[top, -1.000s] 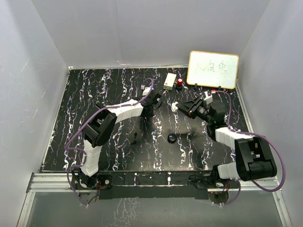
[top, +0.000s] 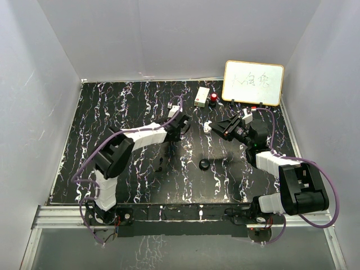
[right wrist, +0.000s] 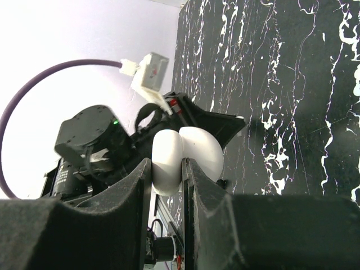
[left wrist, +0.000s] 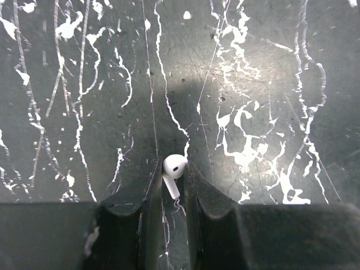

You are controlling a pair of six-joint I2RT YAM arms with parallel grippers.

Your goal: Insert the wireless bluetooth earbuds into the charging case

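A white earbud [left wrist: 173,167] lies on the black marbled table [top: 129,180], between the fingertips of my left gripper in the left wrist view; whether the fingers touch it I cannot tell. In the top view that gripper points down at the table left of centre. My right gripper is shut on the white charging case [right wrist: 201,149], held up right of centre, also seen in the top view [top: 208,127].
A small box [top: 201,96], a red-capped bottle [top: 214,99] and a whiteboard [top: 252,82] stand at the back right. A round black object [top: 204,164] lies front centre, a small dark item [top: 160,164] left of it.
My left arm has shifted slightly left and down in the top view. The right arm and the case are unchanged.
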